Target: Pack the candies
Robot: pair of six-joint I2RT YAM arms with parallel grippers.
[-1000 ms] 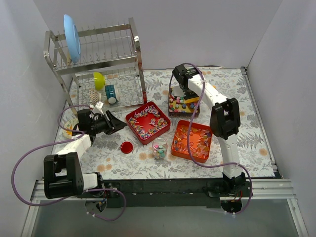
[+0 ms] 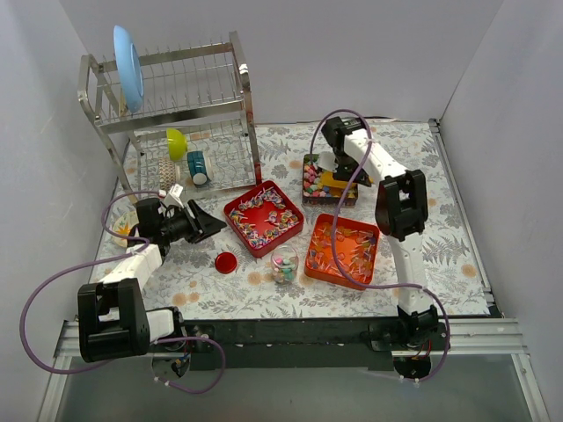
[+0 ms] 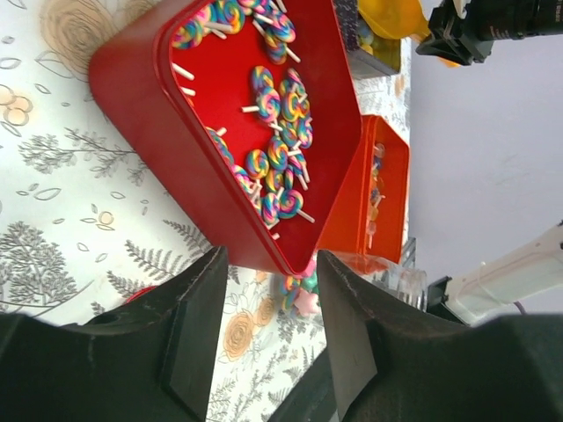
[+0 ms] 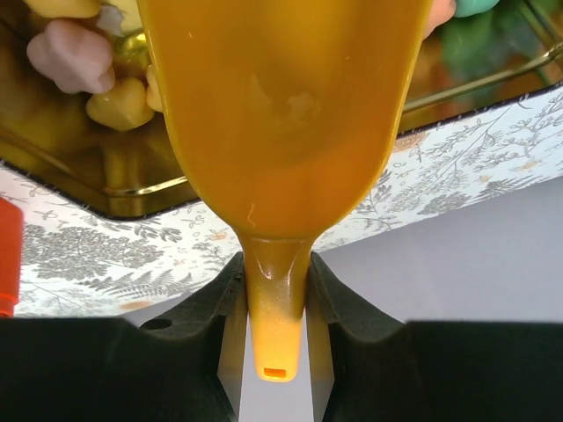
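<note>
My right gripper is shut on the handle of a yellow scoop (image 4: 273, 114), held over the dark box of candies (image 2: 312, 189) at the back right; colored candies (image 4: 70, 57) lie around the scoop. My left gripper is at the left, its fingers apart with nothing between them, beside the red tray of lollipops (image 3: 202, 200). A clear jar with candies (image 2: 284, 264) stands at front center.
An orange tray of candies (image 2: 342, 280) is at front right. A red round lid (image 2: 225, 262) lies near the left arm. A dish rack (image 2: 158, 110) with plate and cups fills the back left.
My right gripper and scoop have shifted slightly to the right over the dark box. The left arm looks nearly still.
</note>
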